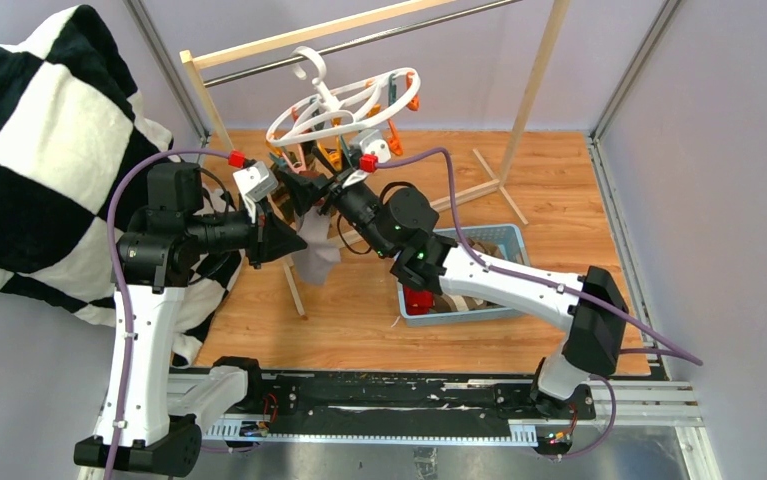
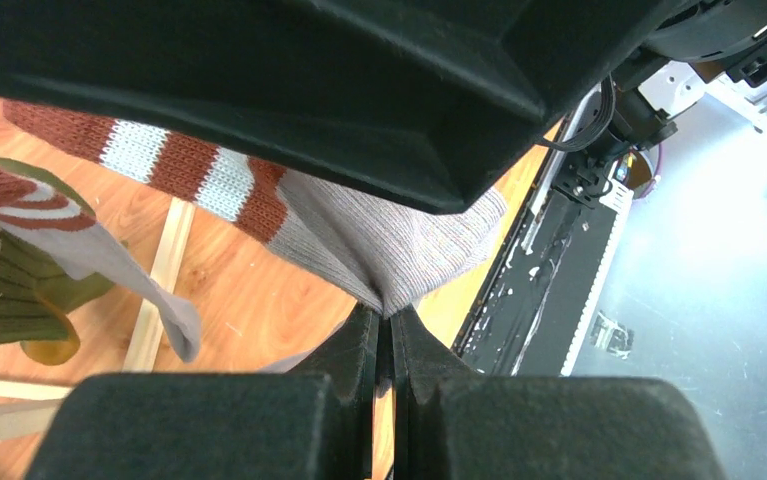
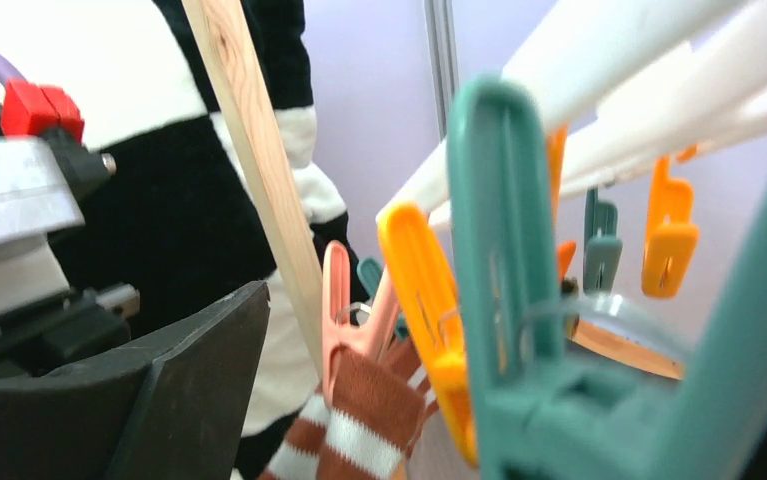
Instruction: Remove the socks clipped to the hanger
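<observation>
A white round hanger (image 1: 344, 110) with coloured clips hangs from the rack. A grey sock with rust-and-white stripes (image 2: 399, 240) has its grey part pinched in my left gripper, which is shut on it; the top view shows it below the hanger. A green striped sock (image 2: 9, 290) hangs beside it. My right gripper (image 1: 314, 185) is up at the clips, open; in the right wrist view an orange clip (image 3: 424, 310), a teal clip (image 3: 504, 250) and a pink clip (image 3: 339, 320) are close, with striped sock fabric (image 3: 364, 430) below.
A blue bin (image 1: 464, 313) with items inside stands on the wooden floor behind my right arm. The wooden rack (image 1: 529, 90) surrounds the hanger. A checked black-and-white blanket (image 1: 49, 180) fills the left side.
</observation>
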